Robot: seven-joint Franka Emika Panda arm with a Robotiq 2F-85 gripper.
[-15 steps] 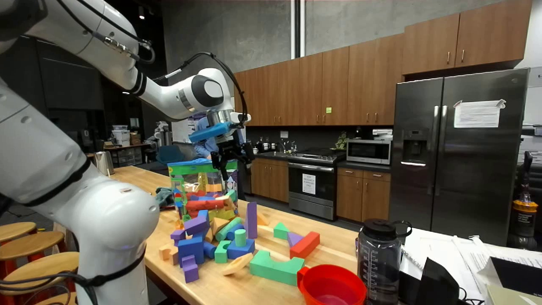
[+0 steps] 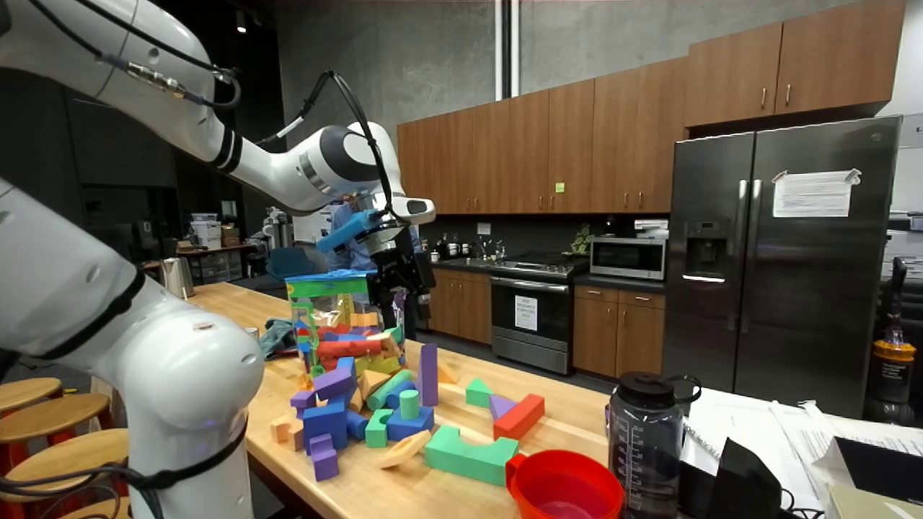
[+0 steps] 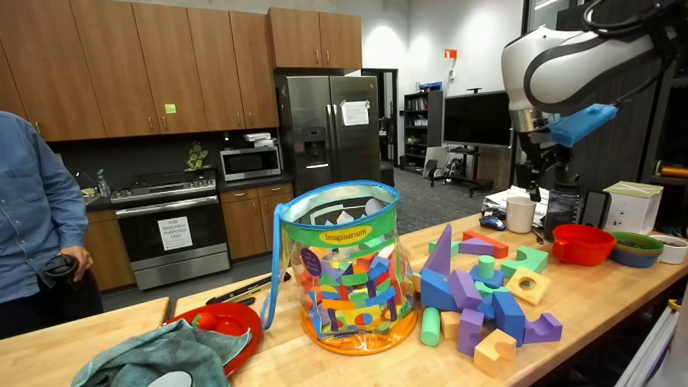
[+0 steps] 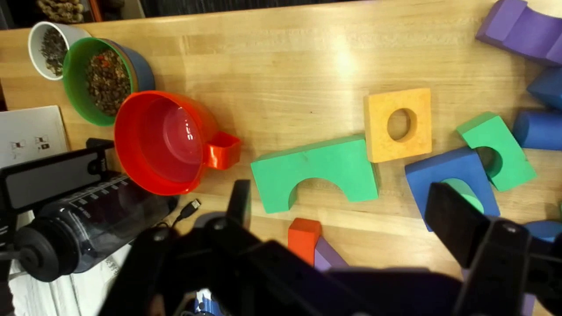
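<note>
My gripper is open, its dark fingers (image 4: 454,224) spread wide with nothing held between them. It hangs well above the wooden table. Below it in the wrist view lie a green arch block (image 4: 326,158), a tan square block with a round hole (image 4: 379,123), a red block (image 4: 304,239) and a blue block (image 4: 421,181) bearing a green cylinder. A clear zip bag (image 3: 345,235) with a blue rim stands upright in exterior view 2, packed with coloured blocks. Several loose blocks, including a purple upright triangle (image 3: 439,255), are piled beside it.
Beside the arch stands a red cup (image 4: 208,121), close to a green bowl (image 4: 73,95) and a dark water bottle (image 4: 113,218). A red plate (image 3: 248,345) with a grey-green cloth (image 3: 161,355) lies on the bag's other side. Bare tabletop (image 4: 253,63) shows beyond the arch.
The arm has shifted, and in exterior view 1 the gripper has tilted and turned, moving slightly to the right. The blocks, bag and cup look unmoved.
</note>
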